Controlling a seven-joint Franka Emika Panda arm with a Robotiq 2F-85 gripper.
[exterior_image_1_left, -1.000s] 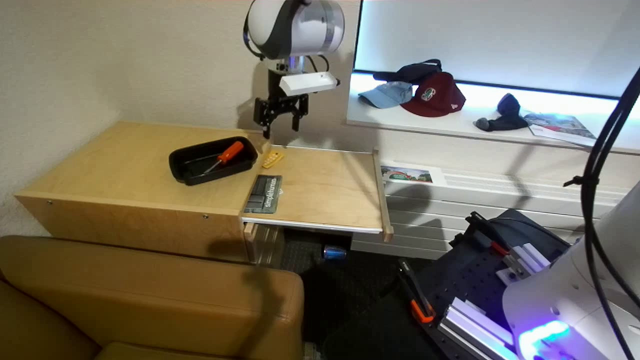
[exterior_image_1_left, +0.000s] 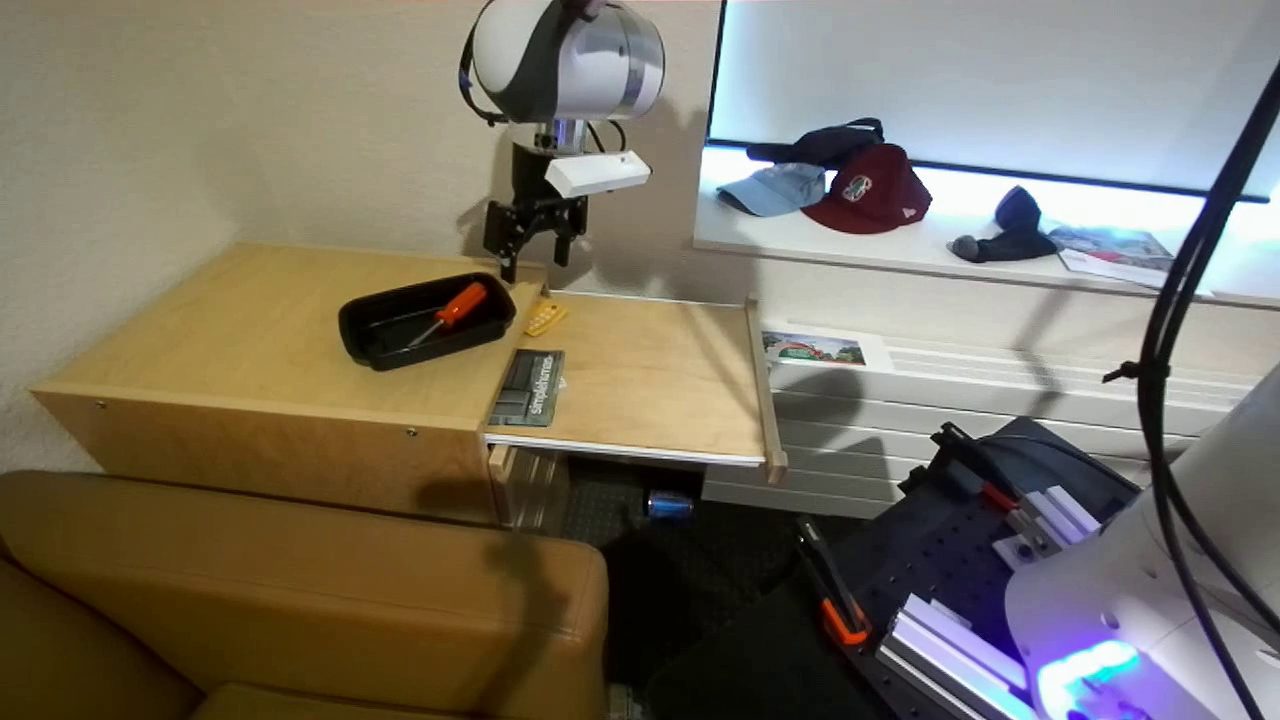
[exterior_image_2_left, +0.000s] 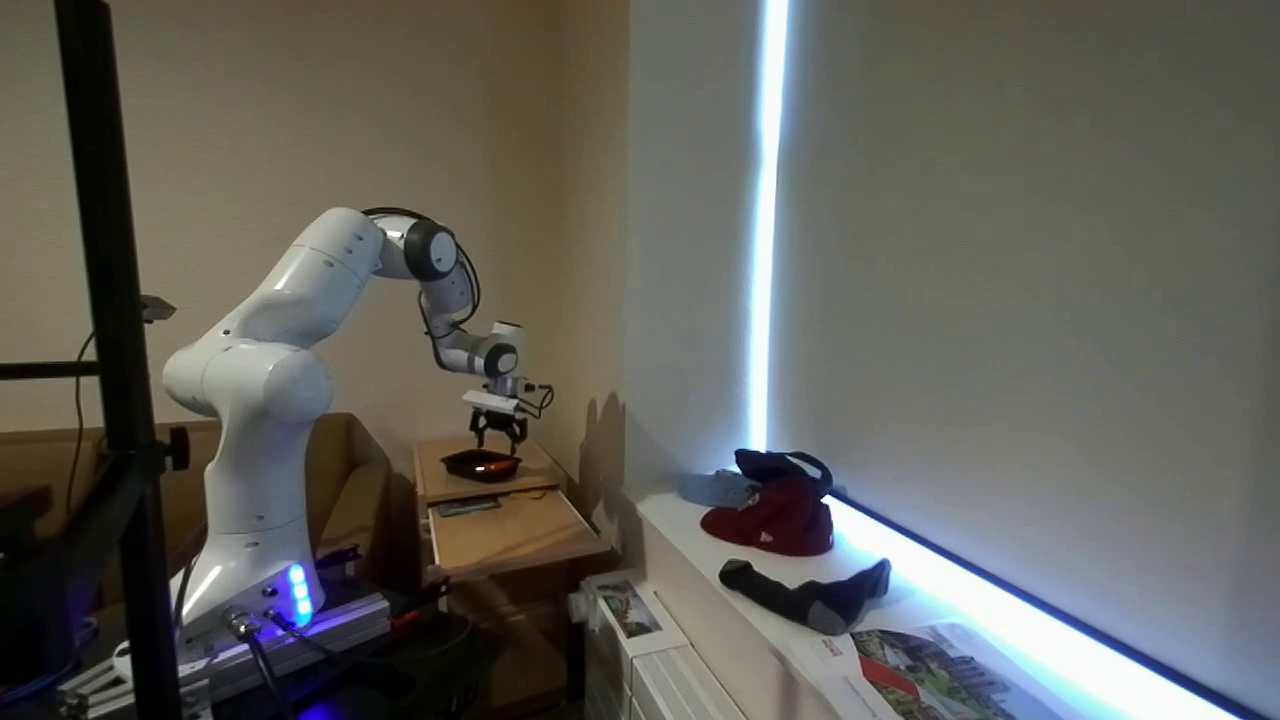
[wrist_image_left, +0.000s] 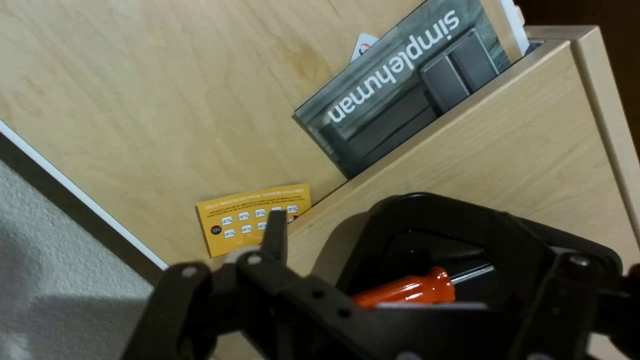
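Observation:
My gripper (exterior_image_1_left: 536, 260) hangs above the far right corner of the wooden cabinet, its fingers apart and the gap between them empty. On the cabinet top, a black tray (exterior_image_1_left: 386, 298) holds a screwdriver with a red-orange handle (exterior_image_1_left: 461, 302). The wrist view shows that handle (wrist_image_left: 414, 290) and part of the metal shaft; the gripper body hides the rest. In that view one finger (wrist_image_left: 274, 237) overlaps the edge of a yellow card (wrist_image_left: 255, 210), with no contact evident. The card lies on the pulled-out board (exterior_image_1_left: 660, 360), as does a grey "simplehuman" booklet (exterior_image_1_left: 528, 388).
Much of the pulled-out board is bare, bounded by a raised wooden strip (exterior_image_1_left: 765, 390) on its right. A wall rises behind the cabinet. Caps (exterior_image_1_left: 872, 190) and a dark sock (exterior_image_1_left: 1008, 230) lie on the windowsill; a brown sofa (exterior_image_1_left: 300, 576) stands in front.
In exterior view 1 my gripper has shifted left, towards the tray, still with its fingers apart. The tray, screwdriver, card and booklet have stayed where they were.

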